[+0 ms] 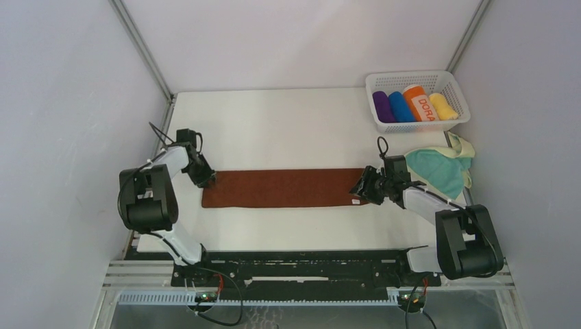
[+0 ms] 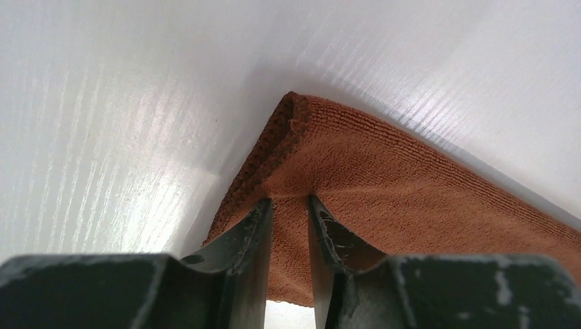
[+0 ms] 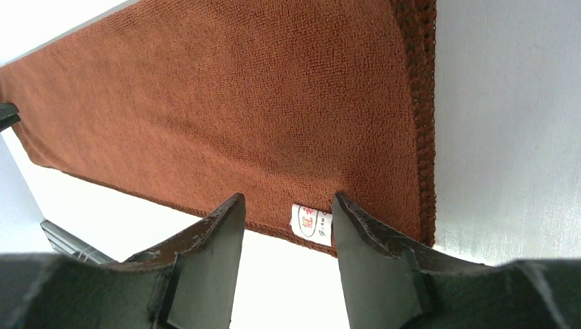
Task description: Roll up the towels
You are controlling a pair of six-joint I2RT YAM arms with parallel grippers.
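Observation:
A brown towel (image 1: pixel 288 188) lies folded into a long flat strip across the middle of the table. At its left end, my left gripper is shut on a pinch of the cloth, and the folded edge bulges a little beside the fingers. Over the towel's right end, my right gripper stands open with nothing between its fingers. A small white label (image 3: pixel 312 225) on the towel's front edge shows between those fingers in the right wrist view.
A white basket (image 1: pixel 419 127) at the back right holds several rolled towels in purple, blue, orange and yellow. Beside my right arm lies a teal and pale-yellow cloth (image 1: pixel 438 171). Behind the strip the white table (image 1: pixel 274 127) is bare.

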